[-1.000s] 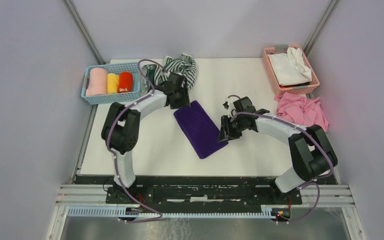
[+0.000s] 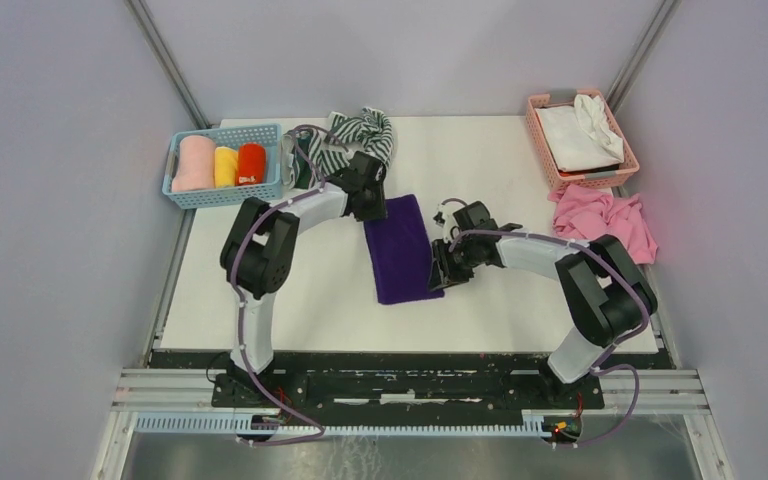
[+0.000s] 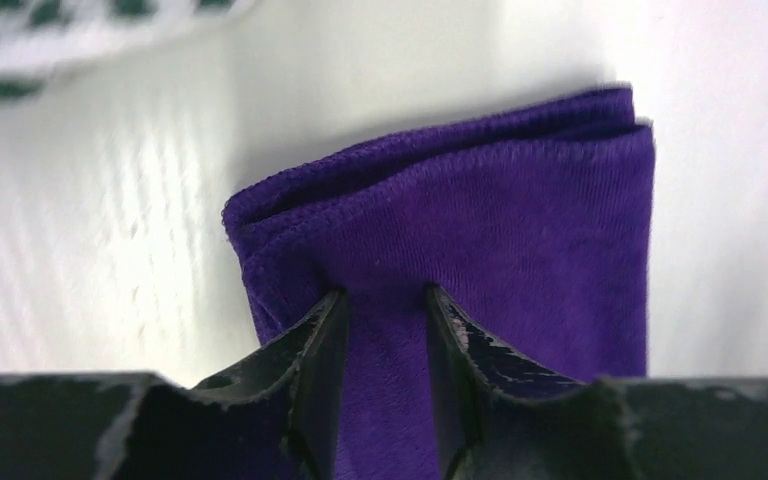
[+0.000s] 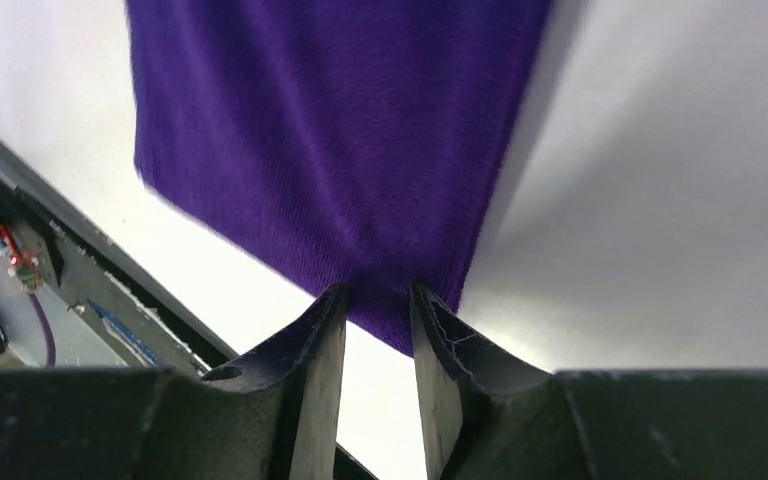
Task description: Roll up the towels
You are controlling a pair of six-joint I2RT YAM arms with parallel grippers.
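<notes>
A folded purple towel (image 2: 396,255) lies on the white table in the middle, its long side running front to back. My left gripper is down at the towel's back left corner, fingers part open on the cloth. My right gripper is at the front right corner, fingers part open over the fabric. Whether either pinches any cloth does not show clearly.
A blue basket (image 2: 185,198) with rolled pink, yellow and red towels stands back left, striped cloths (image 2: 365,140) beside it. A pink basket (image 2: 584,178) with white cloth stands back right, a pink towel (image 2: 610,215) before it. The front table is clear.
The towel has turned to lie straighter front to back. My left gripper has moved right and up the table onto its back corner; my right gripper has moved frontward to its front corner.
</notes>
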